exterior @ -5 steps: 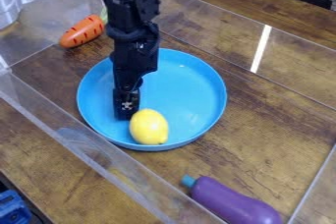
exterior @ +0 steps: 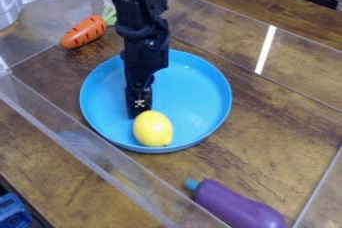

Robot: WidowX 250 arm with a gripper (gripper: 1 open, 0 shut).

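Note:
The black gripper point(exterior: 139, 100) reaches down from the top of the view into the left-middle part of a blue plate point(exterior: 203, 107). Just in front of its fingertips lies a yellow oval object point(exterior: 152, 129), like a lemon or egg. The fingertips are dark and small in this view, so I cannot tell whether they are open, shut or holding anything.
An orange carrot point(exterior: 86, 30) lies at the back left. A purple eggplant point(exterior: 235, 202) lies at the front right. Clear plastic edges run along the lower left and far right. The wooden surface right of the plate is mostly free.
The arm and gripper have shifted very slightly; the plate and the yellow object look unmoved.

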